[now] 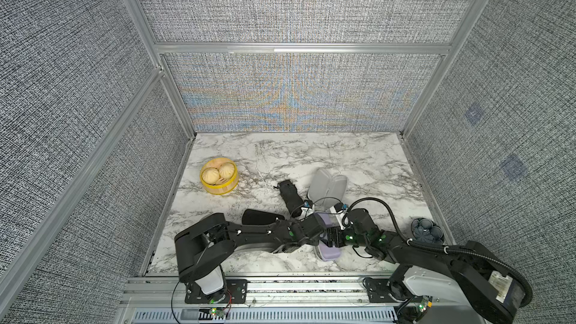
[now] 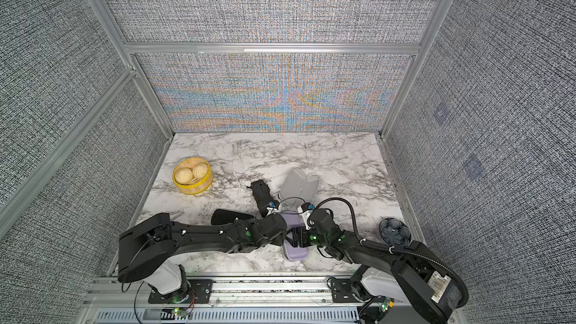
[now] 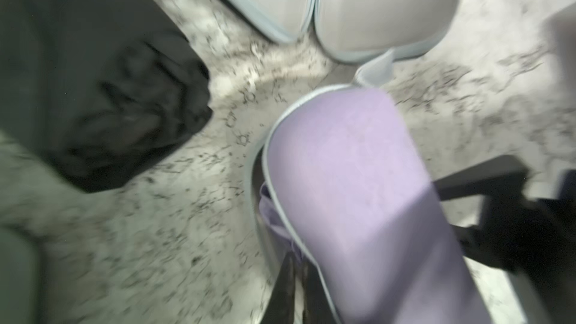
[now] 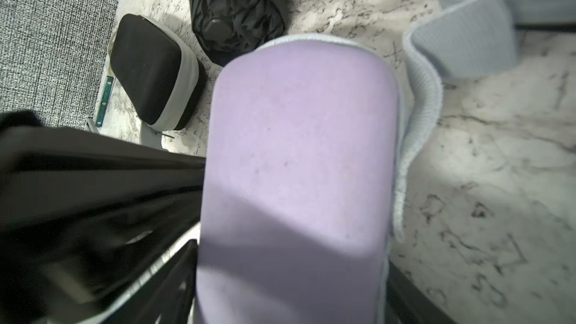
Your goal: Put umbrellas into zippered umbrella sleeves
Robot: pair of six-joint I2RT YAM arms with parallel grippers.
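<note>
A lavender umbrella sleeve [image 4: 300, 144] lies between and beneath both grippers, its lid nearly down. In the left wrist view a gap along its near-left edge shows a fold of purple umbrella cloth [image 3: 271, 213]. My left gripper is at that edge, its narrow fingers close together; whether they pinch anything is unclear. My right gripper straddles the sleeve from the right with fingers spread to either side. A black folded umbrella [image 1: 289, 196] and an open grey sleeve [image 1: 327, 186] lie behind. A black sleeve [image 1: 262, 217] lies to the left, partly behind my left arm.
A yellow-rimmed steamer with buns [image 1: 219, 175] stands at the back left, and a dark bowl of cups [image 1: 427, 231] at the right. The rear of the marble table [image 1: 348, 150] is otherwise clear. Both arms are very close together over the lavender sleeve.
</note>
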